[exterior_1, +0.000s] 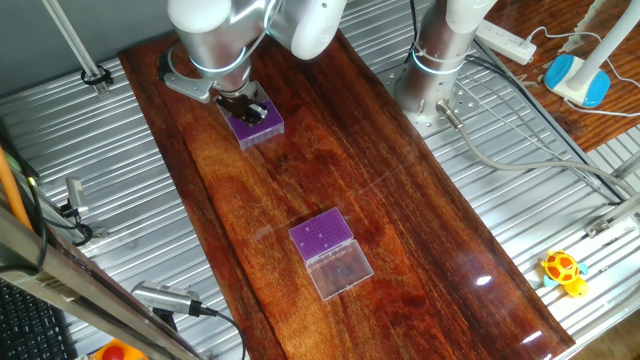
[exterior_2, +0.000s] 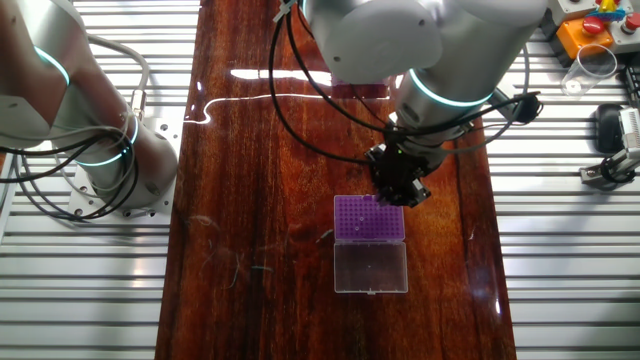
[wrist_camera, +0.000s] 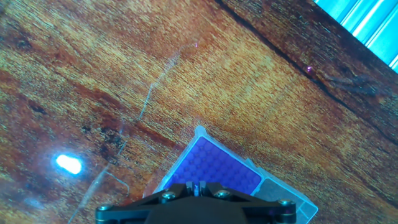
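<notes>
Two purple racks in clear boxes lie on the wooden table, each with a transparent lid folded open. In exterior view 1, one purple rack (exterior_1: 321, 233) is near the middle with its clear lid (exterior_1: 340, 269) toward the camera; small pale dots show on it. My gripper (exterior_1: 254, 112) points down over the other, farther rack (exterior_1: 262, 127) and partly covers it. In exterior view 2 that rack (exterior_2: 365, 220) and its lid (exterior_2: 370, 268) lie below the gripper. In the wrist view the fingertips (wrist_camera: 189, 186) meet above the rack (wrist_camera: 214, 165); anything very small between them cannot be made out.
The robot base (exterior_1: 425, 95) stands beside the table's right edge in exterior view 1. Bare wood separates the two boxes. A toy turtle (exterior_1: 562, 268) and a blue-and-white stand (exterior_1: 578, 82) are off to the right, away from the boxes.
</notes>
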